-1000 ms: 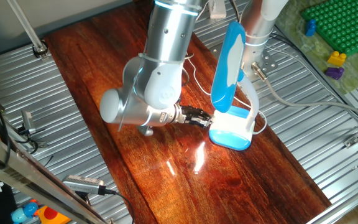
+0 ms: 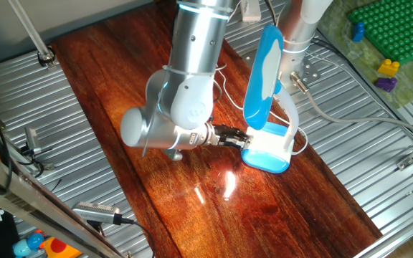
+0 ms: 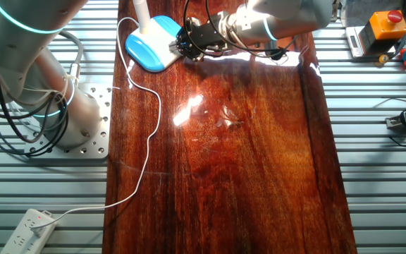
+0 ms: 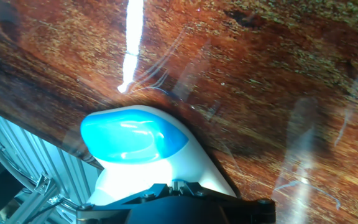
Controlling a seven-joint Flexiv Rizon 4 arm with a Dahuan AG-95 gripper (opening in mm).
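Note:
A blue and white desk lamp stands on the wooden board, its blue head (image 2: 263, 77) raised above its base (image 2: 267, 159). In exterior view 1 my gripper (image 2: 247, 139) reaches in from the left, its tips at the side of the base. From exterior view 2, the gripper (image 3: 175, 48) is at the edge of the lamp base (image 3: 144, 53); whether it touches cannot be told. The wrist view has the black fingers (image 4: 157, 194) together, shut, with nothing visible between them. Beyond them lies the blue part of the base (image 4: 132, 137).
A white cord (image 3: 149, 148) runs from the lamp along the board to a power strip (image 3: 28, 233). Most of the wooden board (image 3: 224, 183) is clear. An orange box with a red button (image 3: 388, 32) stands off the board on the right.
In exterior view 1 the arm and gripper have shifted slightly right, closer to the lamp base. The lamp has not visibly moved.

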